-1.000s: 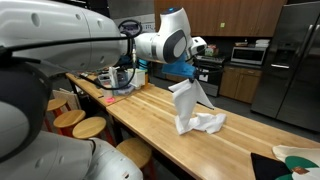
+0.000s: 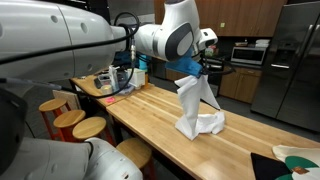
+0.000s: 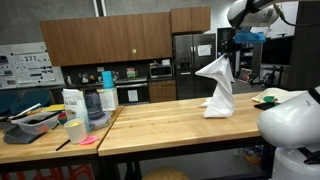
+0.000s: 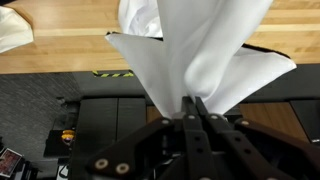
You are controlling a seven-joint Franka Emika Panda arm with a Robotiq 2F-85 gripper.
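A white cloth (image 2: pixel 188 100) hangs in folds from my gripper, which is shut on it above the wooden table (image 2: pixel 165 103). In the wrist view the cloth (image 4: pixel 212 45) gathers to a narrow pinch at the fingertips and spreads out below them. Its hanging length also shows in exterior view 2, as a white sheet (image 3: pixel 218 70) beneath the arm. More white cloth (image 2: pixel 210 123) lies crumpled on the tabletop; whether it joins the hanging part I cannot tell.
Stools (image 2: pixel 71 118) stand along the table's near side. A dark item (image 2: pixel 268 167) and a cream cloth with a green patch (image 2: pixel 298 153) occupy the right end. At the other end are a blue-lidded container (image 3: pixel 108 80) and cups (image 3: pixel 75 130). Much of the middle tabletop is bare.
The arm has shifted slightly, carrying the hanging cloth a little to the right in exterior view 1. The crumpled cloth on the table looks much the same.
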